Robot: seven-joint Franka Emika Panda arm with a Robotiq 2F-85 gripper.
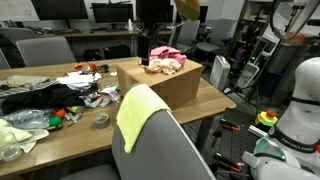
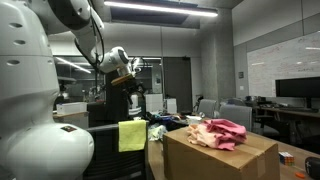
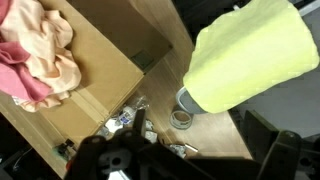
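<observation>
A pale yellow cloth (image 1: 140,112) hangs over the top of a grey chair back (image 1: 165,150); in the wrist view the cloth (image 3: 250,55) fills the upper right. Pink and peach cloths (image 1: 168,60) lie in a heap on a cardboard box (image 1: 178,88), at the left of the wrist view. My gripper is open, its dark fingers wide apart at the bottom of the wrist view, with nothing between them. It hangs in the air above the cloths, touching neither. In the second exterior view the yellow cloth (image 2: 132,135) also shows on the chair.
Dark clothing, papers, small items and a roll of tape (image 1: 101,120) cover the left part of the wooden table (image 1: 70,147). Bare tabletop shows near its front edge. Monitors and chairs stand farther back.
</observation>
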